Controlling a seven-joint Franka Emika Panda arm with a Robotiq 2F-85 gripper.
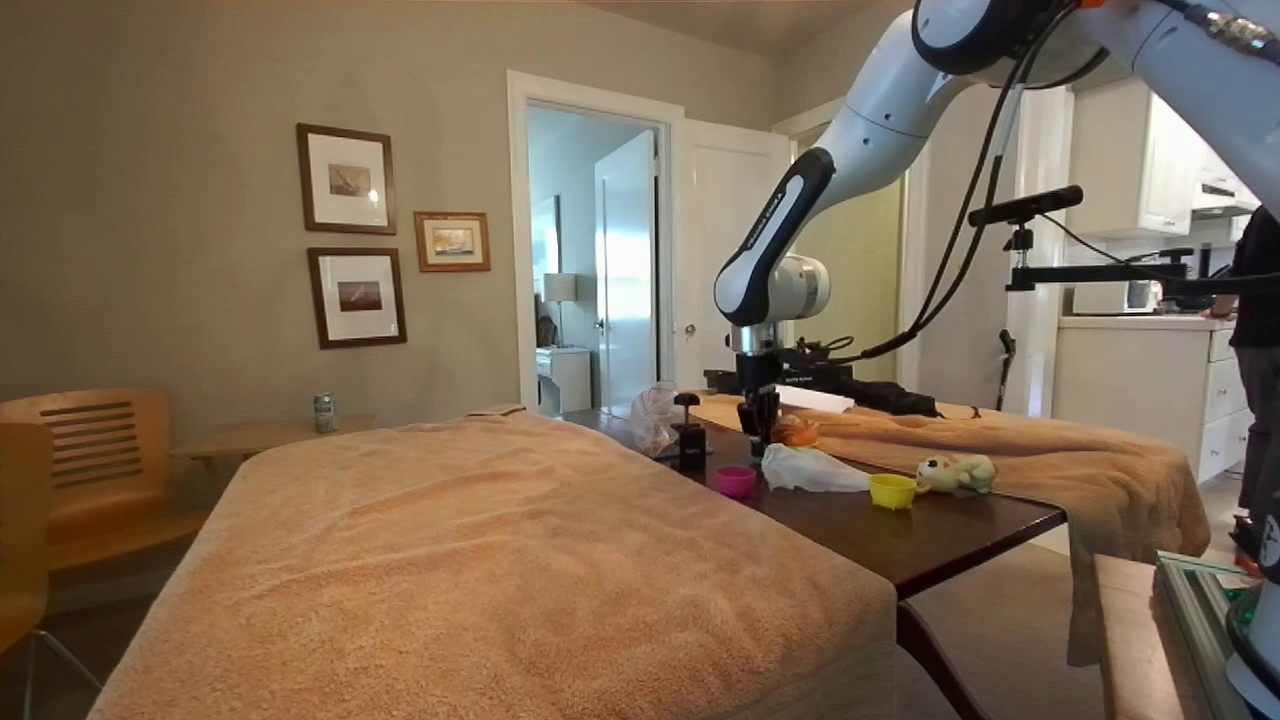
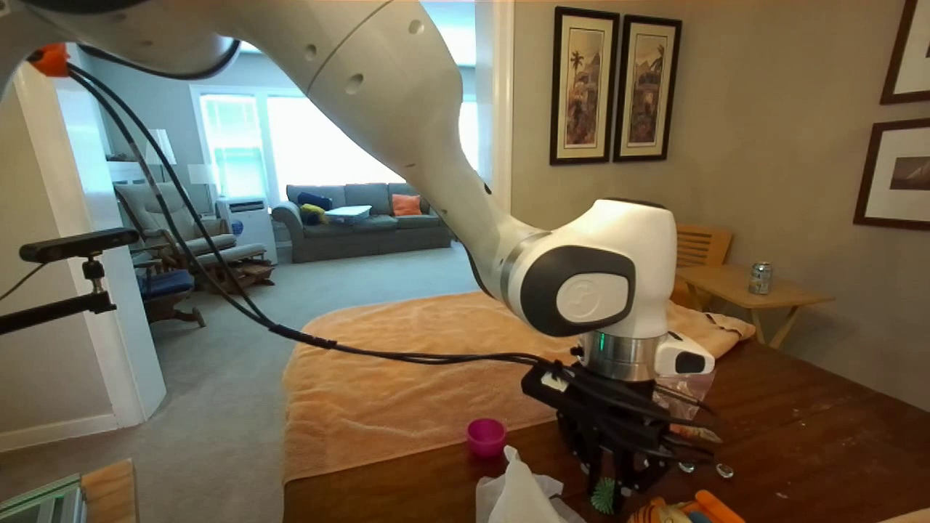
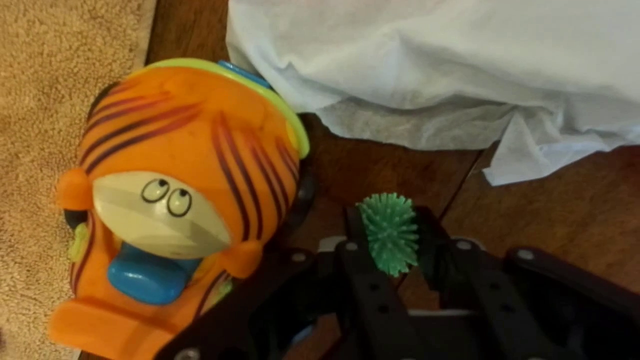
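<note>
A spiky green ball sits between the two black fingers of my gripper, which is shut on it in the wrist view. The same green ball shows under the gripper in exterior view 2, low over the dark table; whether it touches the wood I cannot tell. Just left of the gripper in the wrist view lies an orange toy figure with a cream face. Beyond the ball spreads a crumpled white cloth.
A pink cup, a yellow cup and a pale green plush toy stand on the dark table. A black clamp and a clear plastic bag are left of the arm. Bare wood shows at the table's near right.
</note>
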